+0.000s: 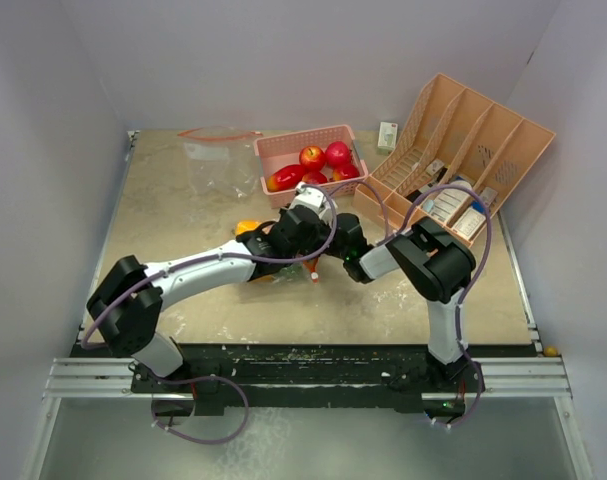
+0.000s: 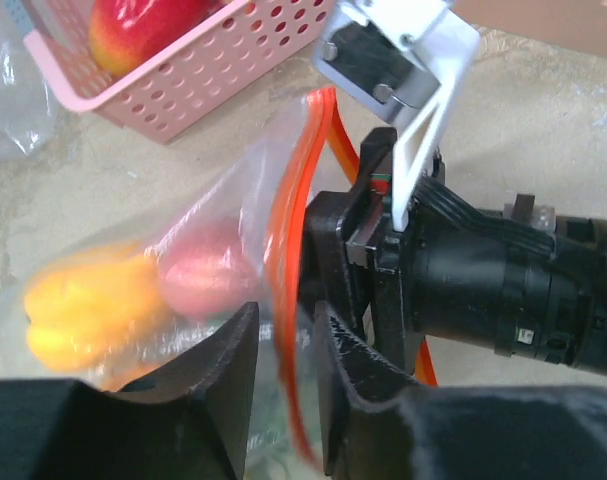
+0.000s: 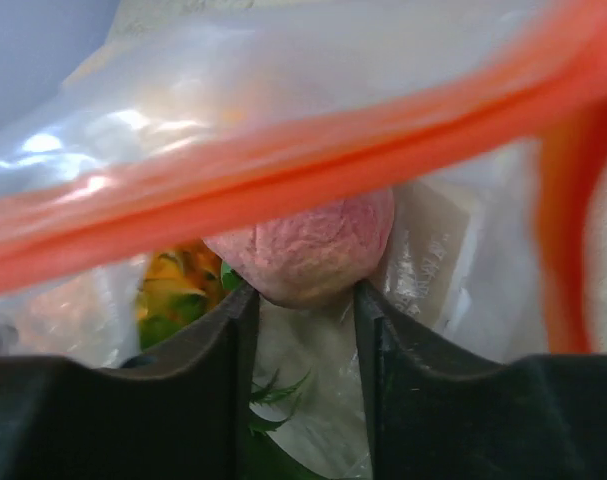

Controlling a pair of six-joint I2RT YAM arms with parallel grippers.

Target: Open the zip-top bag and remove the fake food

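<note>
The zip top bag [image 2: 223, 190] with orange zipper [image 2: 288, 240] holds yellow [image 2: 83, 300] and pink [image 2: 208, 265] fake food; it is mostly hidden under the arms in the top view. My left gripper is part open at the zipper edge; whether the zipper is between its fingers is unclear. My right gripper reaches inside the bag, part open, fingertips against a pink round item [image 3: 313, 250]. A pineapple-like piece [image 3: 183, 290] lies beside it.
A pink basket [image 1: 275, 152] with red fruit stands behind the bag. A plastic divided box [image 1: 483, 150] is at back right. An empty bag [image 1: 218, 160] lies back left; the front table is clear.
</note>
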